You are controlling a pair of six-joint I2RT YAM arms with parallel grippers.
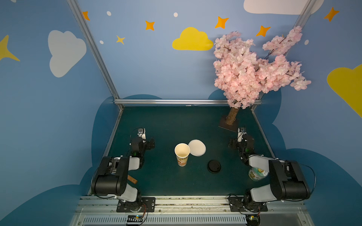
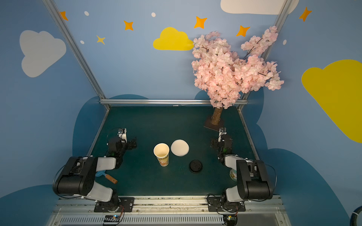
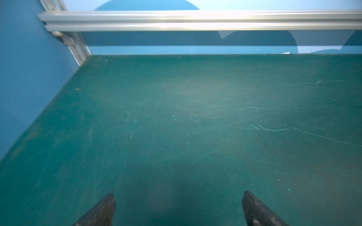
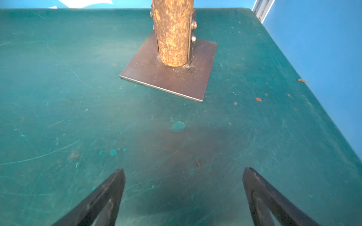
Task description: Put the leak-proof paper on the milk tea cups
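An empty paper cup (image 1: 182, 157) stands upright at the middle of the green table, with a round white paper disc (image 1: 197, 147) lying just behind it to the right and a black lid (image 1: 213, 166) to its front right. My left gripper is open over bare table, left of the cup. My right gripper is open over bare table, right of the disc and facing the tree base. Neither has anything between its fingers.
A blossom tree on a metal plate (image 4: 139, 67) stands at the back right. A wooden-handled tool (image 2: 111, 178) lies by the left arm, and a container (image 1: 257, 174) sits partly under the right arm. The back left of the table is clear.
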